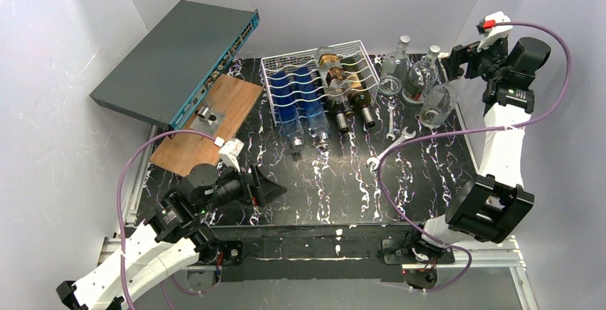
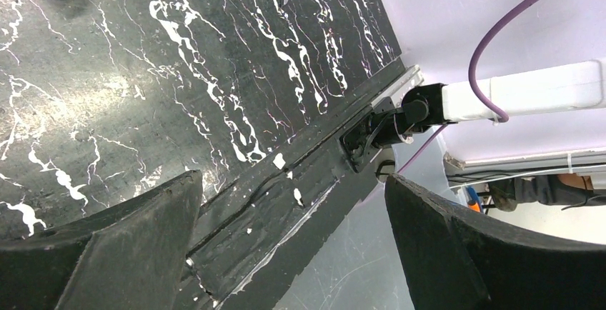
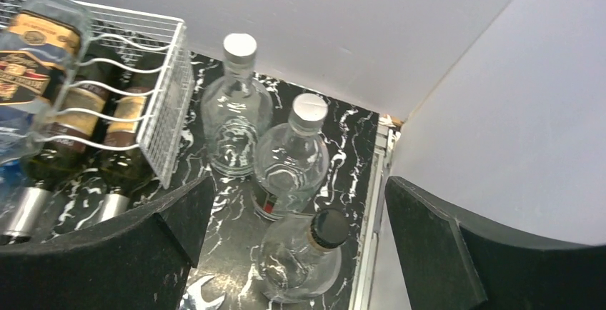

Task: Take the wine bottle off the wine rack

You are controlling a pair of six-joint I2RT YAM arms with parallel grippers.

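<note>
A white wire rack (image 1: 275, 61) at the back holds blue bottles (image 1: 309, 96), a bottle with an orange-and-black label (image 1: 330, 71) and dark wine bottles (image 1: 357, 88), necks toward the front. In the right wrist view, dark bottles (image 3: 114, 167) lie in it at left. My right gripper (image 1: 457, 58) is open, raised at the back right beside three clear bottles, one dark-capped (image 3: 296, 260) below its fingers. My left gripper (image 1: 259, 185) is open over the front left of the counter, with nothing between its fingers.
Wrenches (image 1: 389, 149) lie right of centre. A wooden board (image 1: 179, 149) and a large grey box (image 1: 171, 53) occupy the left. The front middle of the marble counter (image 1: 321, 188) is clear. Walls enclose the back and sides.
</note>
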